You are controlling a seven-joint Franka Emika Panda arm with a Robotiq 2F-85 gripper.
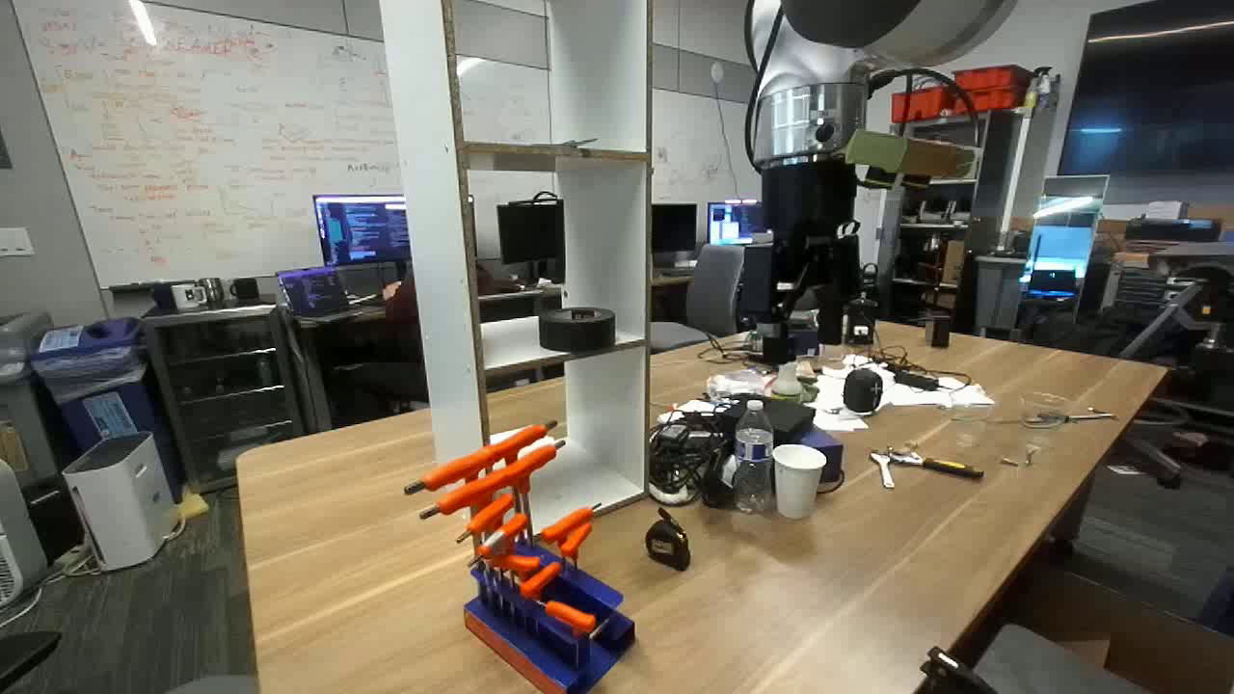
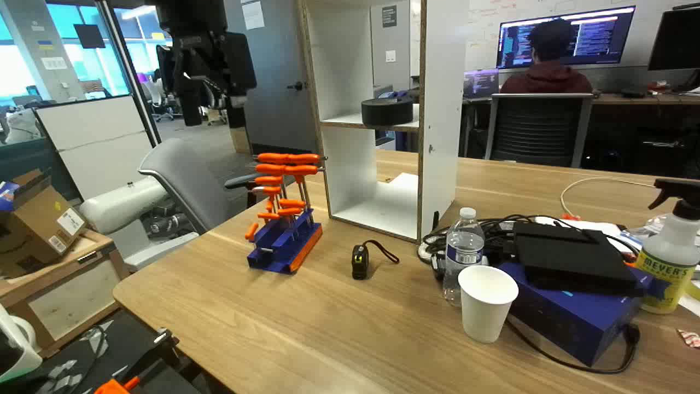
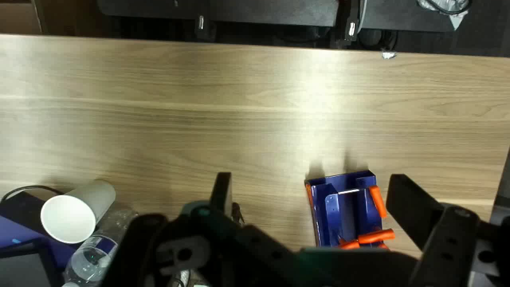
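Observation:
My gripper is open and high above the table, its two black fingers wide apart with nothing held. In the wrist view, a blue stand (image 3: 346,205) with orange-handled hex keys (image 3: 376,236) lies far below, seen between the fingers and partly covered by the gripper body. The same stand (image 2: 283,246) is upright on the table in the second exterior view. A black tape measure (image 1: 667,542) rests apart from it, in front of the white shelf (image 1: 434,231). On that shelf's middle board sits a black roll (image 1: 577,329).
A white paper cup (image 2: 486,299) and a plastic water bottle (image 2: 464,253) stand beside a blue box (image 2: 558,315) and tangled cables. Pliers (image 1: 925,463) lie farther along the table. The table's front strip (image 3: 191,114) is bare.

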